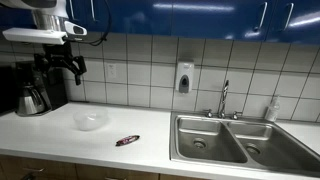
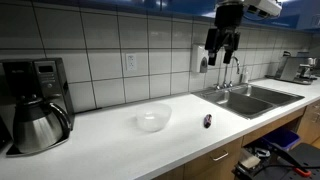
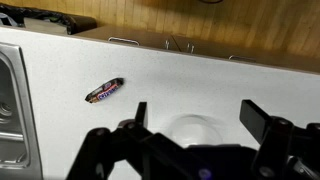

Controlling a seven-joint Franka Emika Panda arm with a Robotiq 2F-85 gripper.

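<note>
A small dark-wrapped candy bar with red and white markings (image 3: 104,91) lies on the white counter, also seen as a small bar (image 1: 127,140) right of the bowl in exterior view 1. The clear round bowl (image 1: 91,120) stands on the same counter; in the wrist view the bowl (image 3: 196,130) shows between my fingers, partly hidden at its lower edge. High above the counter, my gripper is open with nothing between its fingers. It also appears as the gripper (image 2: 223,57) near the top of exterior view 2.
A double sink (image 1: 240,140) with a faucet (image 1: 222,101) is set into the counter right of the candy bar. A coffee maker (image 2: 38,105) stands at the other end. Drawers with handles (image 3: 125,42) line the counter's front. Bare counter (image 2: 110,140) surrounds the bowl. Blue cabinets (image 1: 190,20) hang above.
</note>
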